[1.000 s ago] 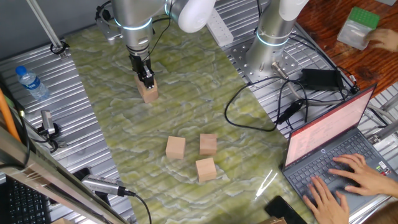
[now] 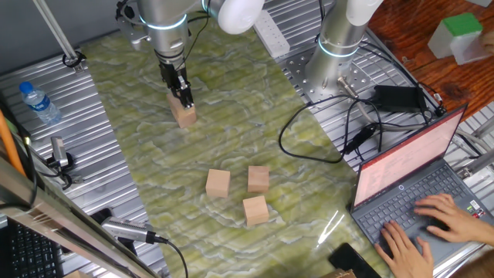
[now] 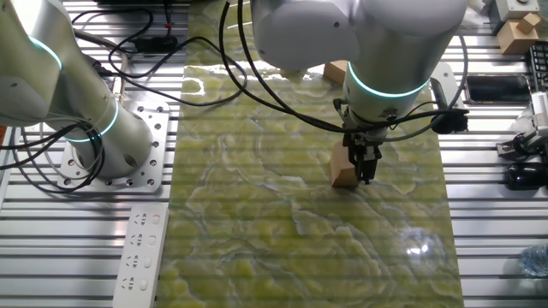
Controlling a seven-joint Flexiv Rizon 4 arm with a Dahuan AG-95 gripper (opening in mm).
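Note:
A wooden block (image 2: 184, 116) stands on the green marbled mat (image 2: 231, 139) toward its far end in exterior view 1. My black gripper (image 2: 187, 103) points down at that block, its fingers overlapping the upper part. In exterior view 2 the gripper (image 3: 366, 178) hangs at the right side of the same block (image 3: 342, 168), which is partly covered by the arm. Whether the fingers touch the block, or how far apart they stand, I cannot tell. Three more wooden blocks lie in a loose group: left (image 2: 218, 183), upper right (image 2: 258, 178) and lower right (image 2: 255, 210).
My own arm's base (image 2: 334, 69) and loose black cables (image 2: 297, 154) border the mat's right side. A laptop (image 2: 409, 174) with a person's hands on it covers the lower right. A power strip (image 2: 271, 33) lies at the far edge. The mat between gripper and group is clear.
The gripper has shifted slightly against the far block, which stays in place along with the three others. A green-lidded box on the brown table has been moved by a hand.

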